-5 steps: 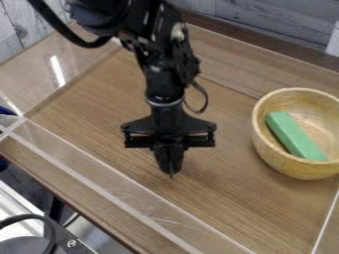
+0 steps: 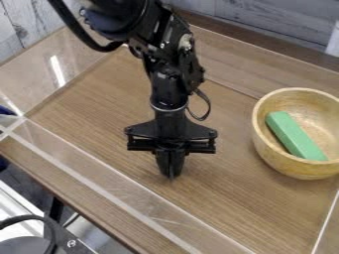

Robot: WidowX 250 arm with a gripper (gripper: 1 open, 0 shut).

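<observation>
My black gripper (image 2: 171,165) hangs low over the middle of the wooden table (image 2: 93,119), its fingertips at or just above the bare wood. Whether it is open or shut is hard to make out, and I see no object at its tips. To its right sits a wooden bowl (image 2: 318,106) with a green block (image 2: 292,134) lying inside.
Clear strips (image 2: 93,170) run along the table's near left part. Dark equipment and cables (image 2: 34,238) are at the lower left corner, off the wood. The table is bare around the gripper and behind it.
Compared with a second ago, my gripper is slightly lower. The bowl and green block have not moved.
</observation>
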